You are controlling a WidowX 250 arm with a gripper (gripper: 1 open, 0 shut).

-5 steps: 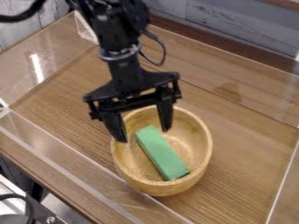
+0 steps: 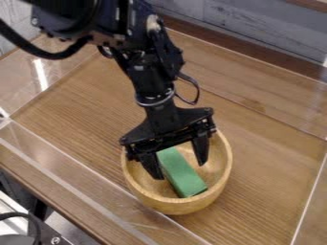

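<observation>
A wooden bowl [image 2: 209,189] sits on the wooden table toward the front, holding a green block [image 2: 186,180] that lies lengthwise in it. My black gripper [image 2: 177,161] is over the bowl with its fingers open, one on each side of the block's far part, which the gripper partly hides. I cannot tell whether the fingers touch the block.
The wooden table [image 2: 255,96] is clear to the right of and behind the bowl. A pale wall runs along the back. A black cable lies at the lower left.
My gripper has come down and toward the front, into the bowl over the green block, hiding more of it. The bowl and block look unmoved.
</observation>
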